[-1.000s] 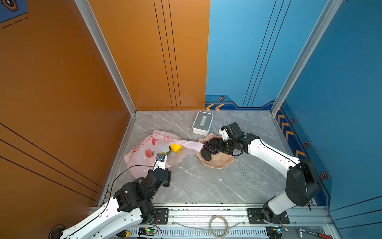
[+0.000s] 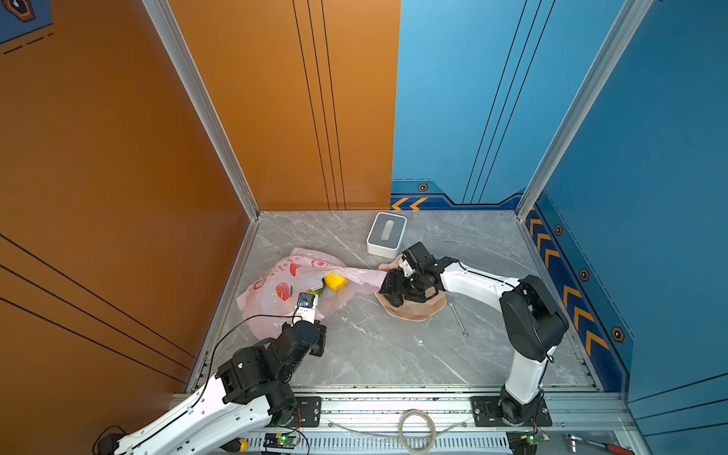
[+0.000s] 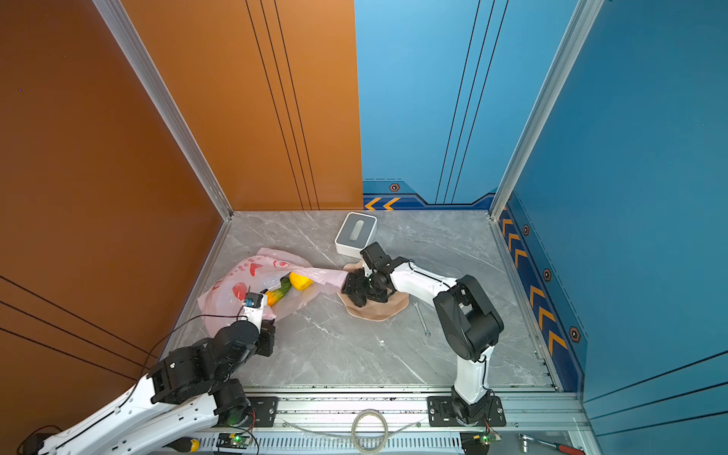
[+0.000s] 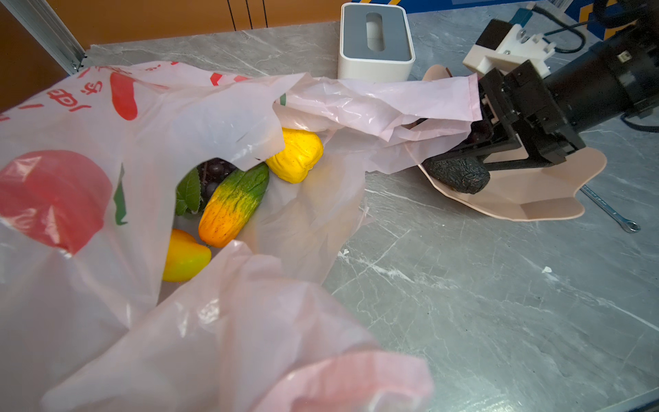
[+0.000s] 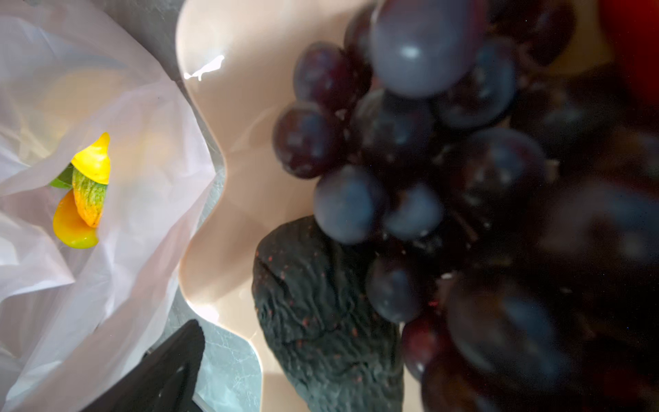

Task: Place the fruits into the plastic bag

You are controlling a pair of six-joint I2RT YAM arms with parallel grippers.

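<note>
The pink-white plastic bag (image 4: 61, 199) lies open on the left, with a yellow fruit (image 4: 296, 155), a green-orange fruit (image 4: 234, 204), a yellow-orange fruit (image 4: 185, 256) and dark grapes (image 4: 216, 169) inside. My left gripper (image 3: 265, 339) is shut at the bag's near side; bag film covers its fingers in the left wrist view. Right of the bag, a beige scalloped bowl (image 4: 549, 199) holds a dark grape bunch (image 5: 350, 203), a wrinkled black avocado (image 5: 322, 309) and something red (image 5: 631, 48). My right gripper (image 2: 403, 292) is open and low over the grapes, one finger (image 5: 164, 370) visible.
A white box with a grey lid (image 2: 386, 234) stands behind the bowl. A wrench (image 2: 458, 320) lies to the bowl's right. One bag strip (image 4: 439, 103) reaches over the bowl's left rim, against the right gripper. The front middle of the table is clear.
My right gripper has moved left and toward the front, down over the grapes in the bowl. My left arm and the bag have stayed put.
</note>
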